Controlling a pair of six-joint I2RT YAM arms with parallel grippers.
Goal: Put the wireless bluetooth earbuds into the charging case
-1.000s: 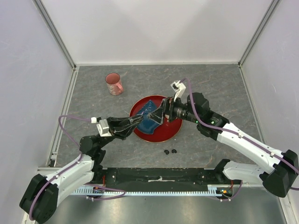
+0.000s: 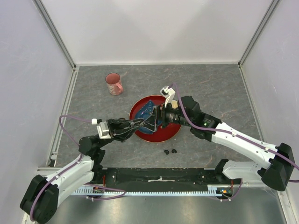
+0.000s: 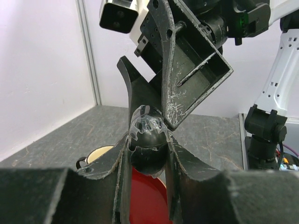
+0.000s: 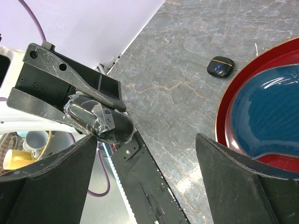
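Observation:
On the table left of the plate, a small black case (image 4: 220, 66) with a gold line and blue lit marks looks closed; the top view mostly hides it behind the left gripper. Two small dark pieces (image 2: 170, 151), apparently the earbuds, lie in front of the plate. My left gripper (image 2: 139, 122) hangs over the plate's left side, its fingers drawn near each other; what is between them is a dark, rounded thing. Facing it closely is my right gripper (image 2: 154, 119), open, with nothing between its fingers. Clear tape wraps the dark, rounded thing between the fingertips (image 3: 148, 156) of the left one.
A red plate (image 2: 172, 133) bearing a blue glossy dish (image 2: 148, 108) lies under both grippers. Far left stands a pink mug (image 2: 113, 84). The table's right side and rear are largely clear. At the plate's back right edge is a cream-lined vessel (image 3: 100, 151) with a dark handle.
Over the last second my right gripper has shifted left and turned toward the left one. The left arm has barely moved. Plate, mug and the two dark pieces are unmoved.

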